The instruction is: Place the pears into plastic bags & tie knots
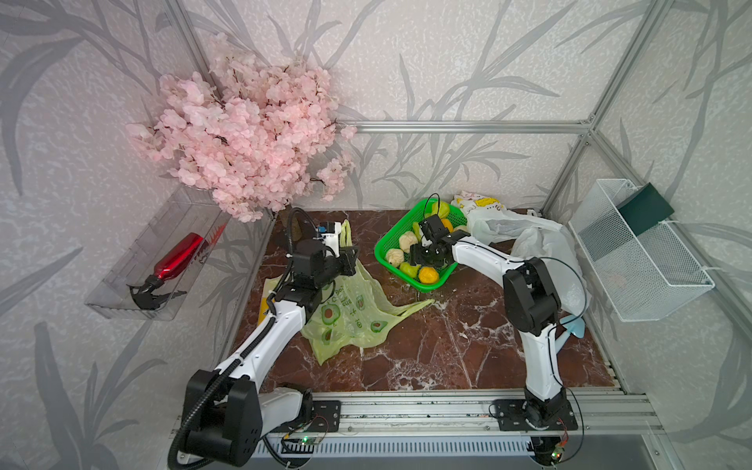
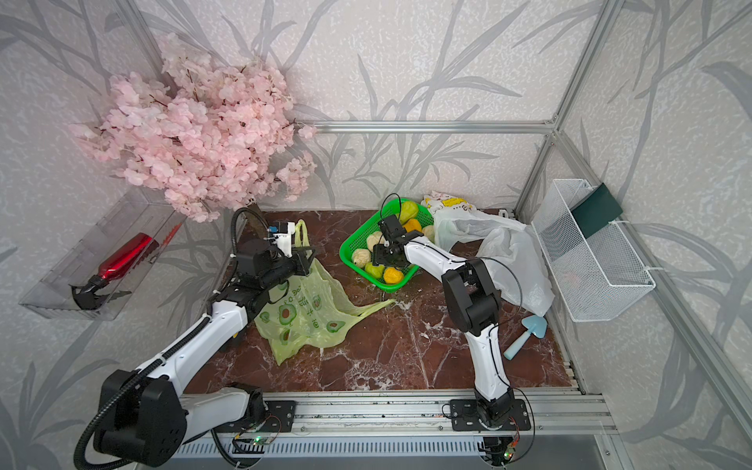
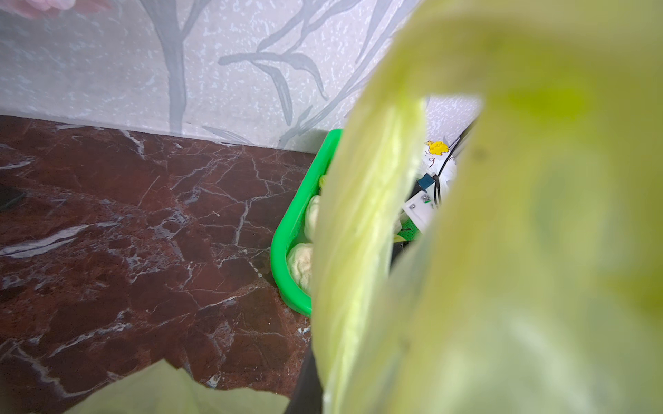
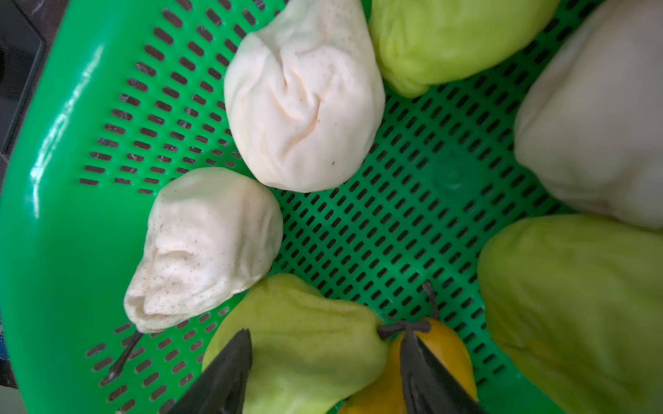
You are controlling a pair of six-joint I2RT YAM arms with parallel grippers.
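Observation:
A green pear (image 4: 297, 345) lies in the green basket (image 4: 41, 158), between the spread fingers of my right gripper, which is open just above it. Another pear (image 4: 573, 296) rests at the right in the right wrist view, and one more (image 4: 449, 34) near the top. On the left half of the table is a yellow-green plastic bag (image 1: 356, 313) with avocado prints. My left gripper (image 1: 349, 263) is shut on its upper part; the raised bag film (image 3: 366, 207) blurs most of the left wrist view and hides the fingertips.
White garlic-like pieces (image 4: 304, 110) and an orange fruit (image 4: 442, 352) share the basket with the pears. White plastic bags (image 1: 548, 243) lie behind and to the right, near a light blue trowel (image 2: 528, 329). The front middle of the table is clear.

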